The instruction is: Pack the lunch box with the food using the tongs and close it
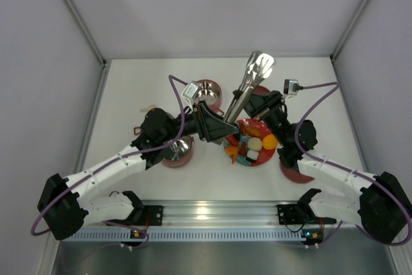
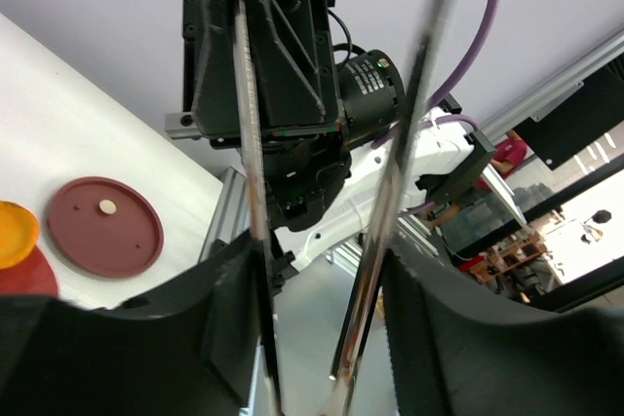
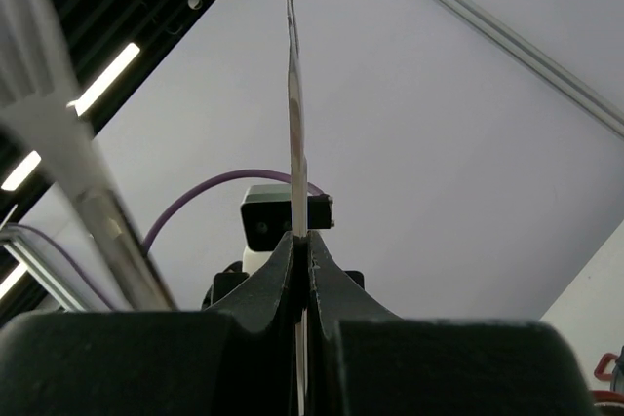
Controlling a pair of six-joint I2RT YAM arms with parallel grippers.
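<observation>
Metal tongs (image 1: 239, 98) stand tilted above the table between my two grippers, slotted head up. In the left wrist view, both tong arms (image 2: 255, 143) rise between the fingers of my left gripper, which bears on them from both sides. My right gripper is shut on one thin tong arm (image 3: 297, 143); the other arm, with its slotted end (image 3: 34, 85), stands apart on the left. Below the tongs, a red plate (image 1: 266, 157) holds several food pieces, among them an orange round one (image 1: 270, 142). The arms hide part of it.
Pink pots with metallic insides stand at the back (image 1: 207, 94) and at the left (image 1: 179, 154), partly behind my left arm. A round, brownish-red object lies at the right, partly under my right arm. The front middle of the table is clear.
</observation>
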